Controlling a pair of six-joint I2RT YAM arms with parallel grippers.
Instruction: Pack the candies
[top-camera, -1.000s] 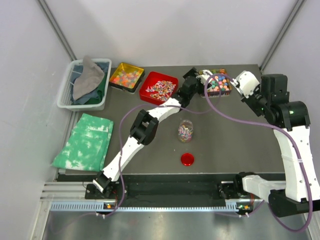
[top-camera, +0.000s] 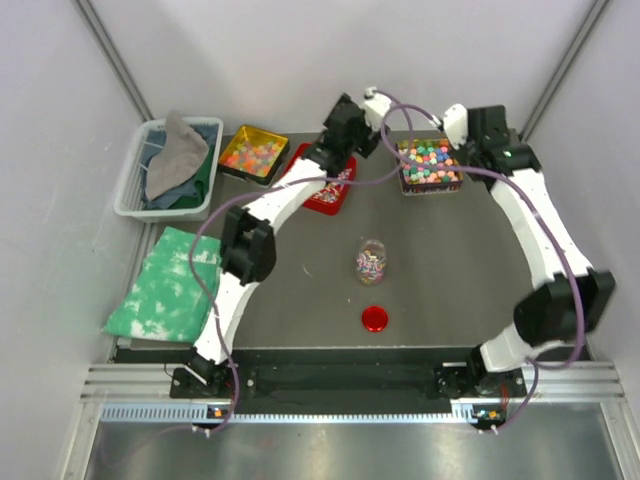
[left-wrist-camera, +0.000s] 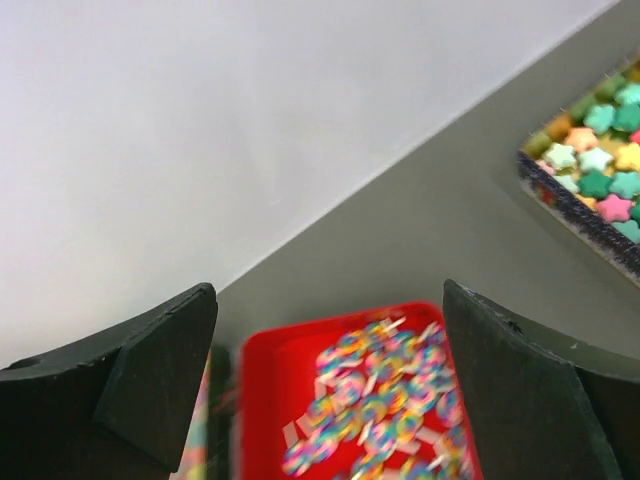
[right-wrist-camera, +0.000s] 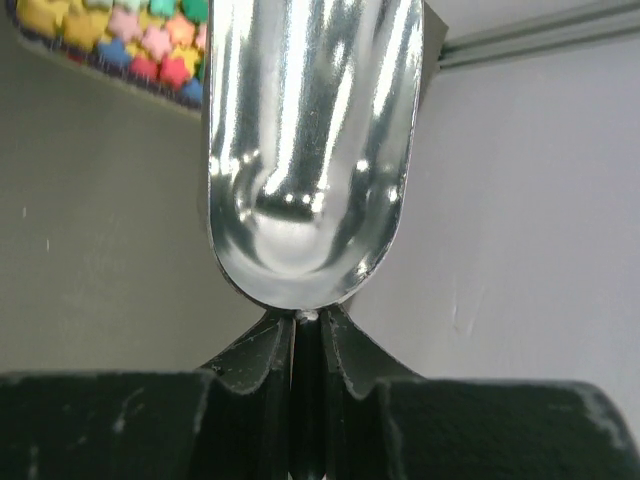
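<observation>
In the right wrist view my right gripper is shut on the dark handle of a shiny metal scoop (right-wrist-camera: 315, 150), whose bowl looks empty. Star candies fill a box (top-camera: 432, 188) at the back right; my right arm is just to its right. The open left gripper hangs above a red tray (left-wrist-camera: 252, 400) of ring candies, nothing between its fingers. From the top the left arm partly covers this tray. On the middle of the table stands a clear jar (top-camera: 371, 262) containing colourful candies, and a round red lid (top-camera: 375, 319) lies in front.
A yellow-lined tray (top-camera: 240, 172) of orange and other candies sits back left. Left of it are a white basket (top-camera: 130, 190) of cloths and a green-and-white cloth (top-camera: 165, 285). Table space around the jar is clear. Walls enclose the back and sides.
My left gripper has moved left, from near the star box to the red tray. My right arm has swung back and left to the right edge of the star box.
</observation>
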